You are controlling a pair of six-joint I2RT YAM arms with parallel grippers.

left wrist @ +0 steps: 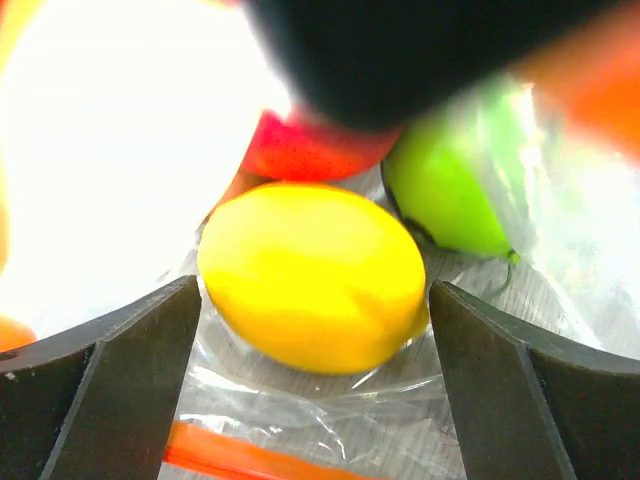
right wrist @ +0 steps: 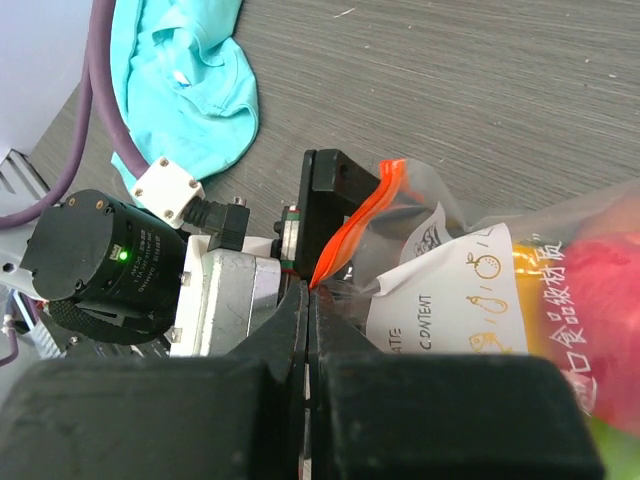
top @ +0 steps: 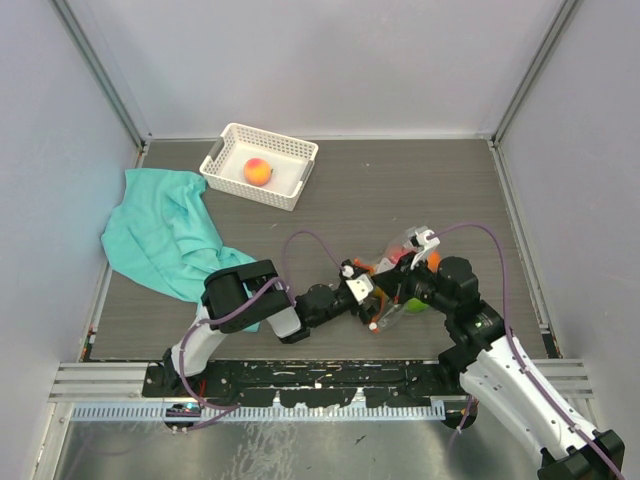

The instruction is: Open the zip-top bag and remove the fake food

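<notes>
The clear zip top bag [top: 395, 313] lies right of the table's middle, its orange zip edge [right wrist: 362, 222] and white printed label [right wrist: 450, 300] facing the right wrist view. My right gripper is shut at that edge, with the thin orange strip running into its fingertips. From the left, my open left gripper faces the bag. A yellow lemon [left wrist: 310, 275] appears between its spread fingers, not clamped. Behind it are a red piece [left wrist: 315, 150] and a green one [left wrist: 440, 190]. A dark blurred shape covers the top of the left wrist view.
A white basket [top: 228, 187] holding a peach [top: 257, 172] stands at the back left. Teal cloth [top: 165, 230] covers the left side of the table. The back right of the table is clear.
</notes>
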